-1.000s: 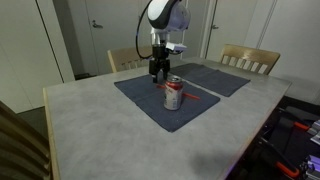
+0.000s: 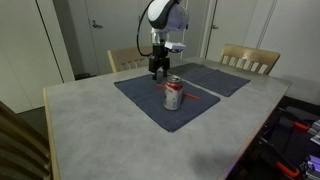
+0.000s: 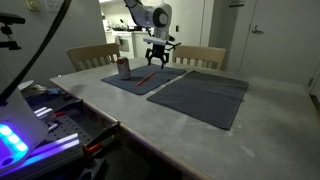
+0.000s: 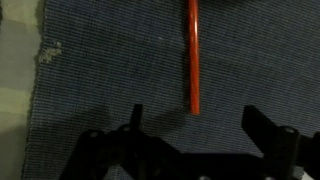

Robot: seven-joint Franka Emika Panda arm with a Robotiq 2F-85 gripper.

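Observation:
My gripper (image 2: 157,67) hangs open over the far part of a dark mat (image 2: 140,93). In exterior view 2 the gripper (image 3: 157,52) is also at the back of the table, beneath the white wrist of the arm. The wrist view shows a thin orange-red stick (image 4: 194,60) on the ribbed mat, its near end pointing into the gap between my spread fingers. Nothing is held. A can (image 2: 173,94) stands upright on the mat. Orange pieces show on both sides of it in exterior view 1; whether they are one stick, I cannot tell.
A second dark mat (image 3: 195,98) lies flat on the table beside the first. Wooden chairs (image 2: 250,58) stand round the edges. Bare tabletop (image 2: 90,130) is free at the left in exterior view 1.

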